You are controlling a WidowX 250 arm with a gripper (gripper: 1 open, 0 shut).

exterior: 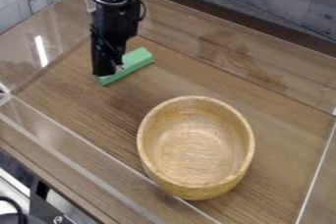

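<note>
The black robot gripper [102,69] hangs at upper left over a green block [129,64], its fingertips at the block's left side. It looks shut, with nothing clear between its fingers; whether it touches the block cannot be told. The green block lies diagonally on the wooden table.
A large tan round bowl [197,147] sits at the lower right of the wooden table [262,61]. The table's right and upper middle are clear. Grey surfaces and dark cables show beyond the left edges.
</note>
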